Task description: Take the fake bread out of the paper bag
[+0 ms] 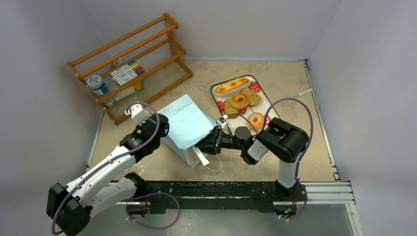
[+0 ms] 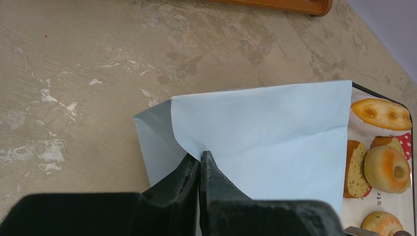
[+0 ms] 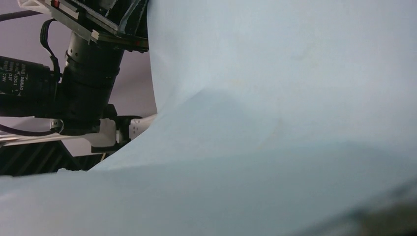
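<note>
A pale blue paper bag (image 1: 187,120) lies on the table. My left gripper is shut at the bag's folded edge; whether paper is between its fingertips is hard to tell. My right gripper (image 1: 200,147) reaches into the bag's near right opening, its fingertips hidden under the paper. The right wrist view is filled mostly by blurred blue paper (image 3: 280,73), so whether the gripper is open or shut cannot be made out. No bread inside the bag is visible.
A tray (image 1: 265,108) with several fake breads lies to the right. A wooden rack (image 1: 133,49) with jars and markers stands at the back left. The table's back middle is clear.
</note>
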